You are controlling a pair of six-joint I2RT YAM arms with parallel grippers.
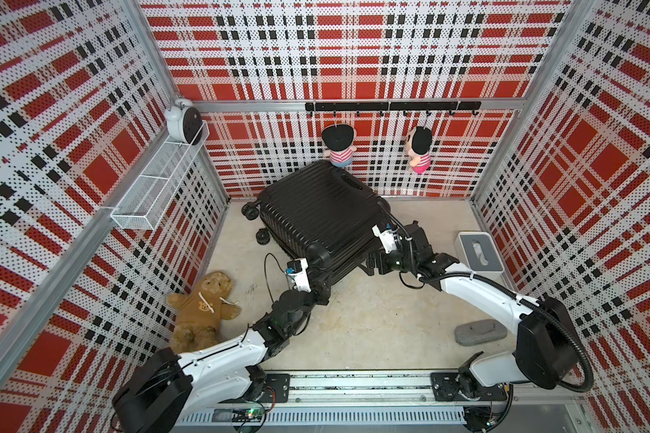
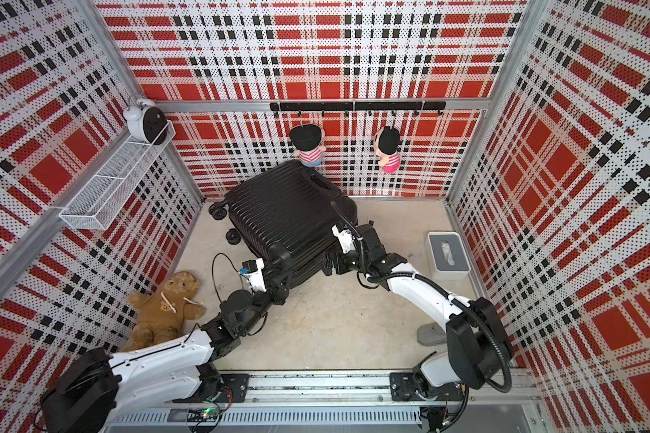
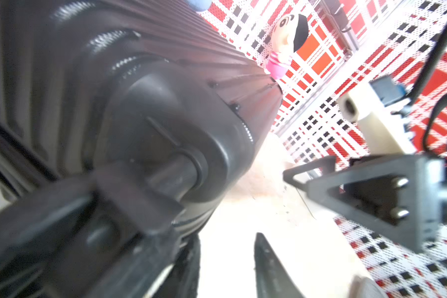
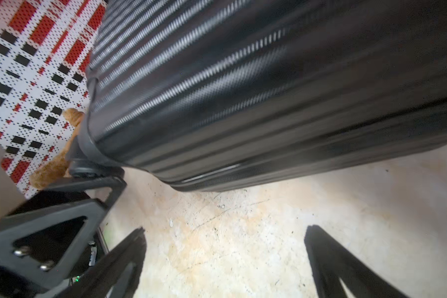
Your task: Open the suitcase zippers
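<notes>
The black ribbed suitcase (image 1: 317,202) lies flat towards the back of the floor, turned at an angle. A wheel (image 3: 49,218) at its near corner fills the lower left of the left wrist view. My left gripper is beside this corner, its fingers apart with only pale floor between them. Along the front right side, my right gripper stands open over bare floor. The suitcase side (image 4: 293,114) crosses above its fingers in the right wrist view. No zipper pull can be made out clearly.
A teddy bear (image 1: 198,310) sits at the left. At the right are a grey-lined tray (image 1: 479,252) and a grey object (image 1: 480,332). Two dolls (image 1: 339,144) hang at the back. The front middle floor is clear.
</notes>
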